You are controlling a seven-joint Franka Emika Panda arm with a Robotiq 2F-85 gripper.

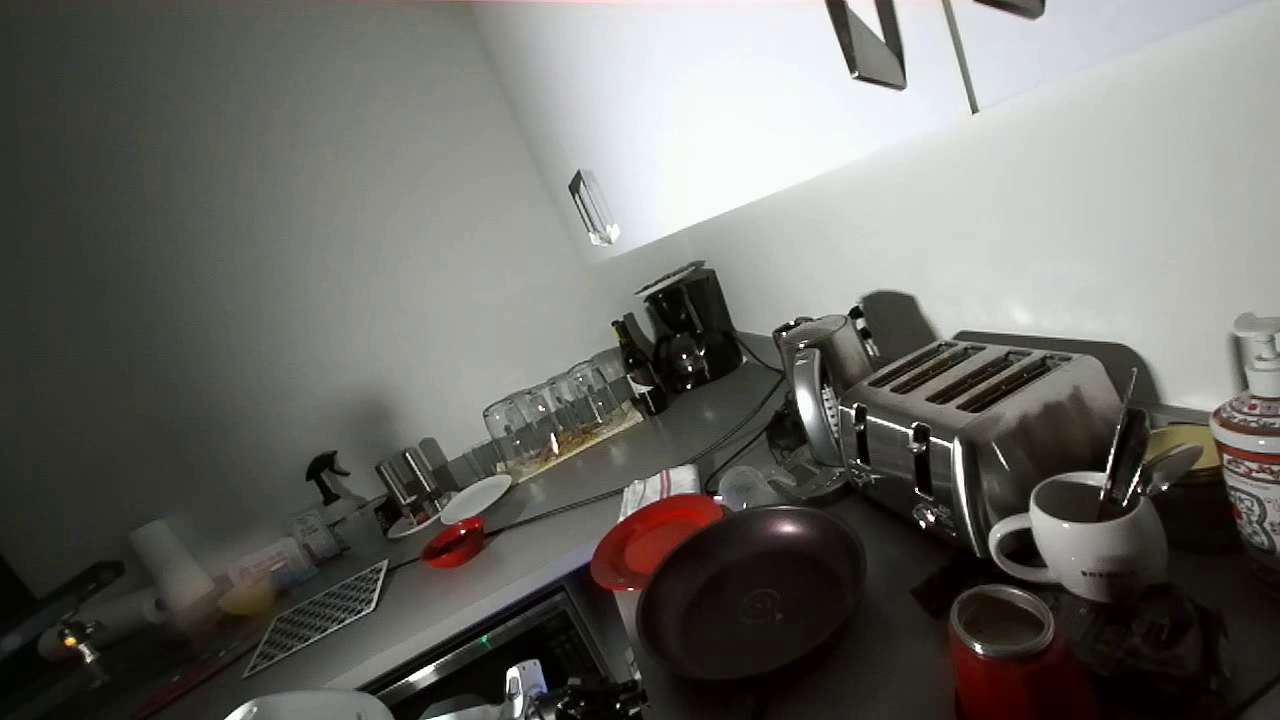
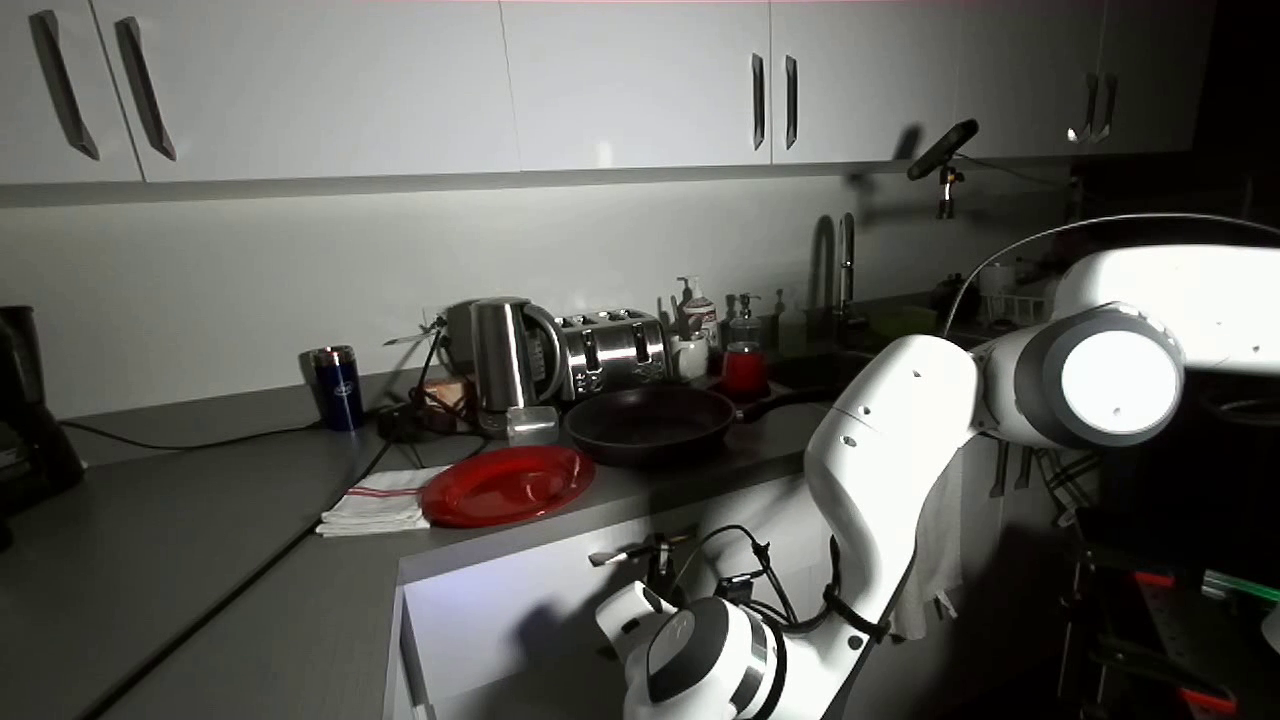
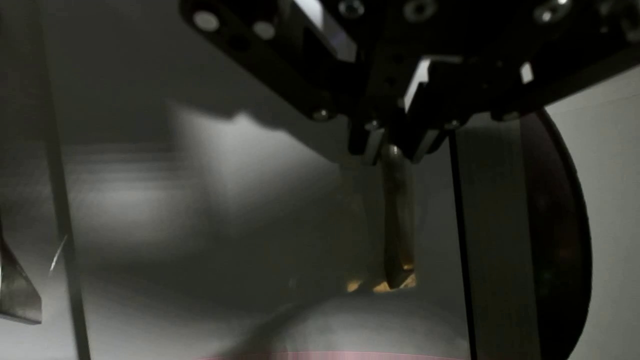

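Observation:
In the wrist view, my gripper is shut on one end of a slim metal handle [image 3: 400,222]. The handle stretches away from the fingertips along a smooth, shiny cabinet front [image 3: 288,240]. Tan patches show at its far end; whether they are wear or reflection is hard to tell. From the second exterior view, the gripper [image 2: 657,558] sits below the counter edge, with a light, narrow piece [image 2: 618,556] sticking out to its left before the white front [image 2: 516,612]. Only a dark part of the gripper [image 1: 588,698] shows at the bottom of the first exterior view.
Above, on the counter, a dark frying pan [image 2: 654,422] and a red plate [image 2: 510,484] lie close to the front edge. Behind them stand a kettle [image 2: 501,354] and a toaster [image 2: 614,348]. Another handle [image 3: 21,291] shows at the wrist view's left.

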